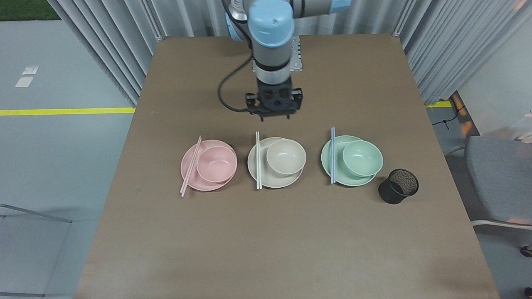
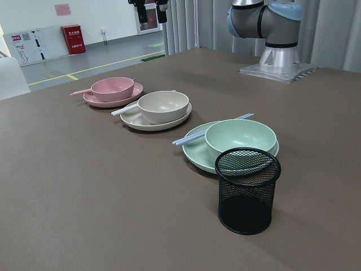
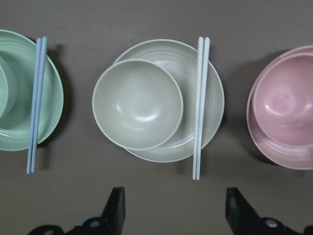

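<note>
Three place settings stand in a row: a pink bowl (image 1: 217,164) on a pink plate with pink chopsticks (image 1: 190,166), a white bowl (image 1: 286,157) on a white plate with white chopsticks (image 1: 258,160), a green bowl (image 1: 362,158) on a green plate with blue chopsticks (image 1: 333,155). A black mesh cup (image 1: 397,186) stands at the right of the green setting. My gripper (image 1: 274,116) hangs open and empty above the table, behind the white setting; in the wrist view its fingers (image 3: 113,210) are wide apart.
The brown table (image 1: 284,239) is clear in front of and behind the row of settings. A grey chair (image 1: 498,177) stands beyond the right edge, and curtains line the back.
</note>
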